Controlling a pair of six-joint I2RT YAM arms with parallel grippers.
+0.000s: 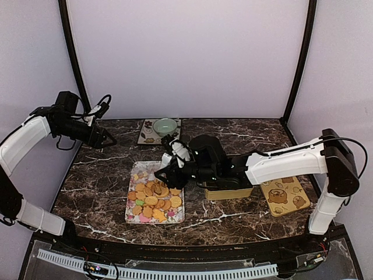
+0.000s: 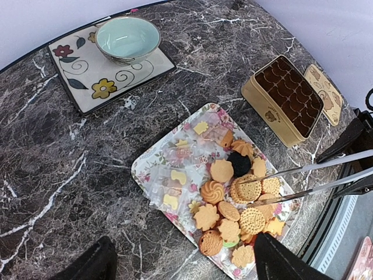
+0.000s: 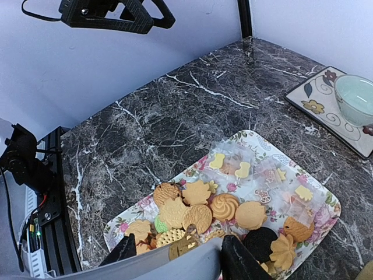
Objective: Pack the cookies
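Observation:
My right gripper [image 1: 170, 174] is shut on the tongs [image 2: 312, 189], whose two arms slope down over the floral tray [image 2: 140, 169]. In the left wrist view, the tong tips lie over the cookies, at a lattice-patterned cookie [image 2: 250, 190]; whether they pinch it cannot be told. Round and scalloped cookies [image 3: 198, 217], a black one [image 3: 259, 242] and small clear-wrapped ones [image 3: 217, 160] share the tray. Far off at the left, my left gripper [image 1: 102, 140] hangs open and empty above the table. A gold box [image 2: 256, 100] with brown compartments, empty as far as visible, stands right of the tray.
The bear-patterned lid [image 1: 285, 195] lies flat at the right. Behind the tray, a pale green bowl [image 2: 128, 38] rests on a flowered board [image 2: 87, 96]. Bare marble spreads left of the tray. In the top view, the right arm partly covers the gold box.

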